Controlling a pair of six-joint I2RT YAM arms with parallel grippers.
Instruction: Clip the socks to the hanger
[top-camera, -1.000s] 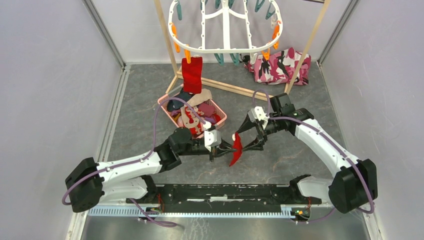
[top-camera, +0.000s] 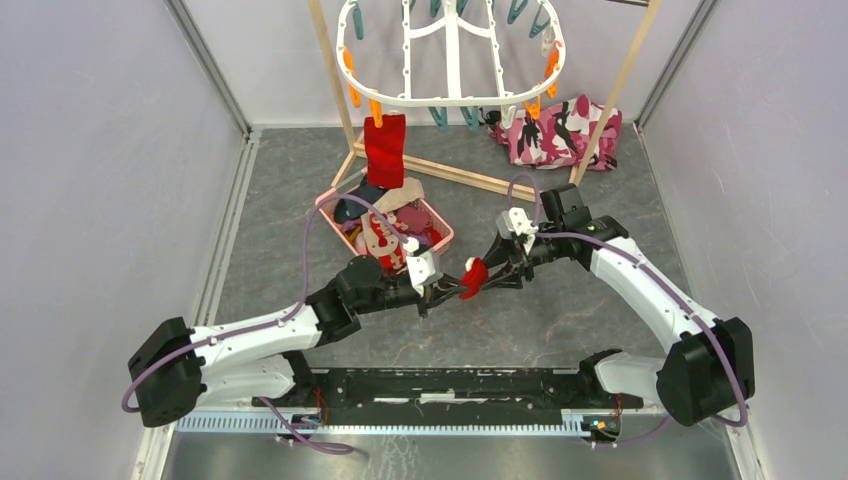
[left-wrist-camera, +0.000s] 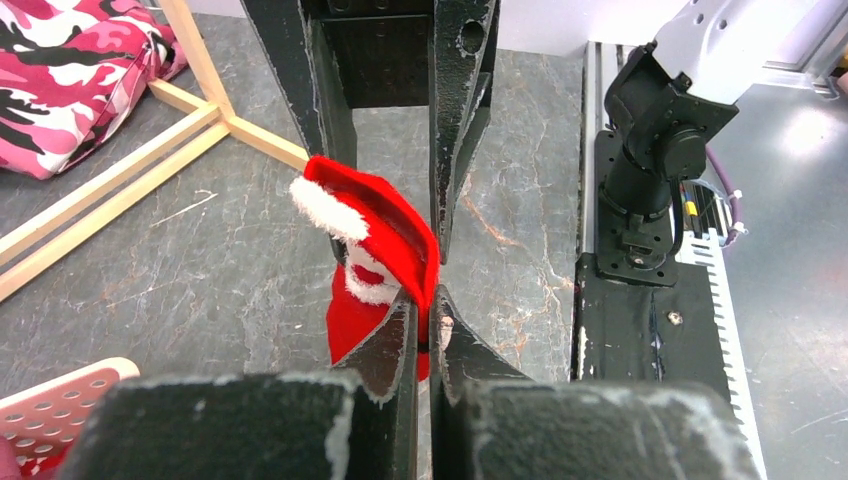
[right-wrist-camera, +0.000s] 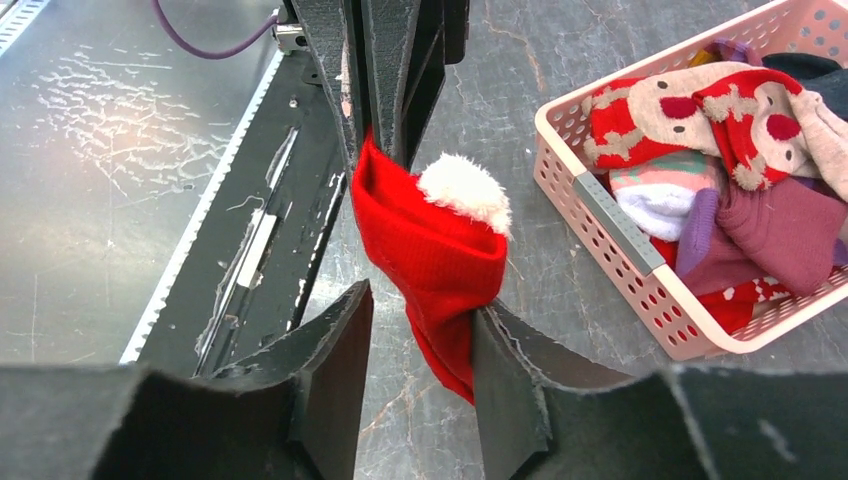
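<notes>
A red sock with fluffy white trim (right-wrist-camera: 430, 250) hangs between the two grippers in mid-air. My left gripper is shut on its edge. Around the other side of the sock, my right gripper stands part open; its right finger (right-wrist-camera: 505, 350) touches the cloth while a gap shows by the left one. Overhead in the top view is the white hanger (top-camera: 450, 101) with orange and teal clips. One red sock (top-camera: 385, 150) hangs beneath an orange clip (top-camera: 376, 112) at the hanger's left.
A pink basket (top-camera: 440, 240) full of socks stands behind the left arm. Wooden stand bars (top-camera: 460, 176) cross the floor under the hanger, and a pink camouflage bag (top-camera: 560, 132) lies at the back right. Floor between the arms and the front rail is clear.
The right gripper's fingers closed toward the sock. The sock's lower end has swung up and looks shorter from above. The left arm has barely moved.
</notes>
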